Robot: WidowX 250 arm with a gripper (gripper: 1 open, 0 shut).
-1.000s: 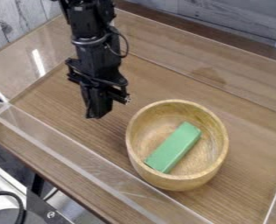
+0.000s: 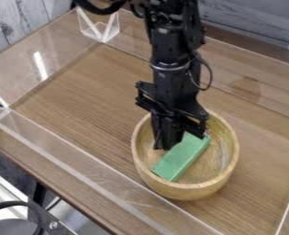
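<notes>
A tan round bowl (image 2: 208, 184) sits in the lower middle of the table, holding a green block (image 2: 179, 158) lying diagonally inside it. The black gripper (image 2: 161, 143) is low over the bowl's back left, just above and left of the block's upper end. Its fingertips look close together, with nothing visible between them; whether they touch the block I cannot tell.
The wooden table (image 2: 73, 110) is mostly clear to the left and right. A clear plastic object (image 2: 97, 26) stands at the back left. Black cables (image 2: 18, 220) lie at the lower left corner.
The arm has moved right, from the open table left of the bowl to over the bowl. The bowl and green block have stayed in about the same place.
</notes>
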